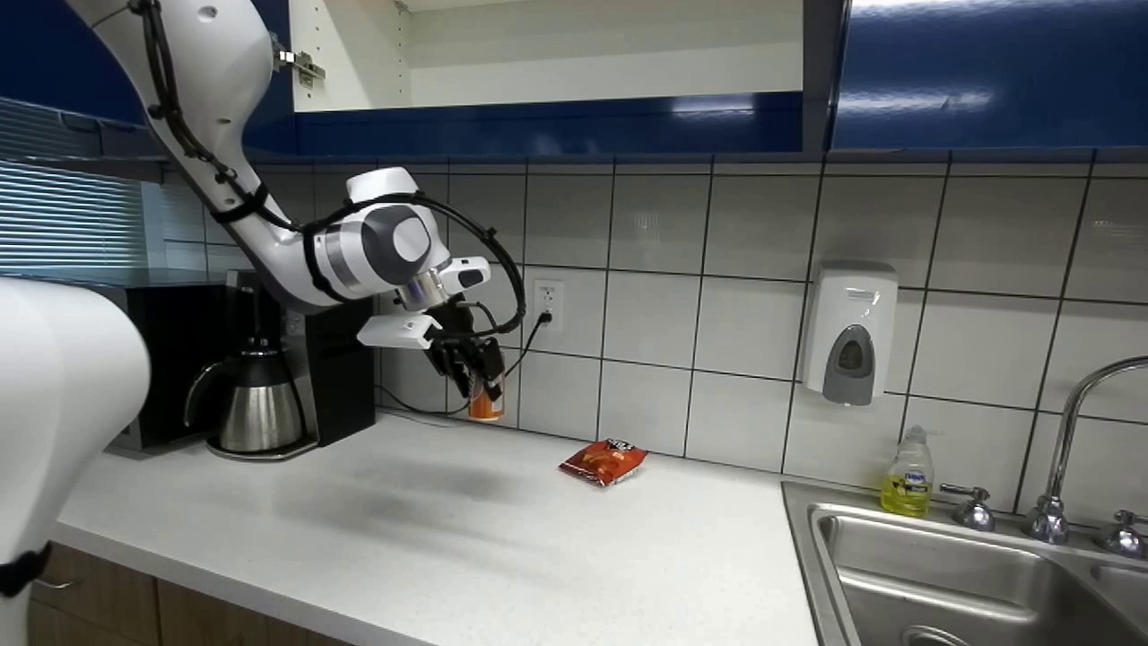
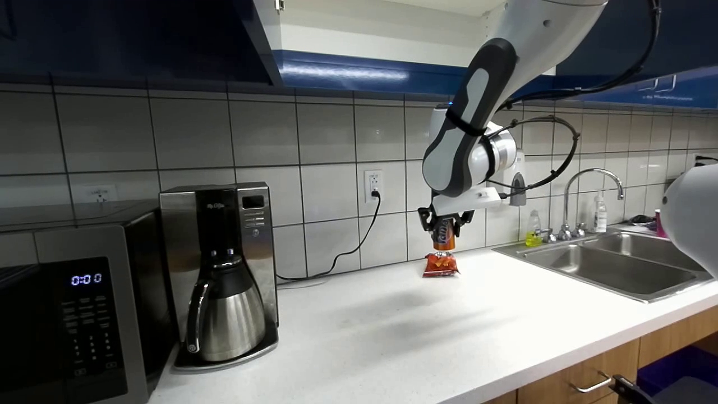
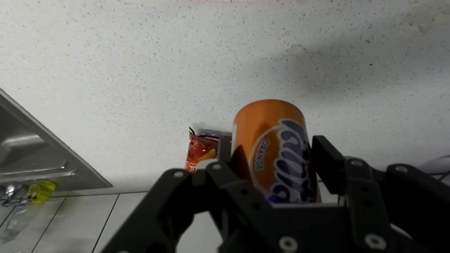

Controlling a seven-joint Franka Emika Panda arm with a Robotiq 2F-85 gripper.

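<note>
An orange soda can sits between the black fingers of my gripper, which is shut on it. In exterior view 1 the can hangs above the back of the counter, close to the tiled wall, with the gripper around its upper part. Exterior view 2 shows the can upright or nearly so, held from above by the gripper. A red chip bag lies on the counter to the right of the can in exterior view 1.
The wall cabinet above is open and its visible part looks empty. A coffee maker and a microwave stand at one end, a sink with dish soap at the other. Most of the white counter is clear.
</note>
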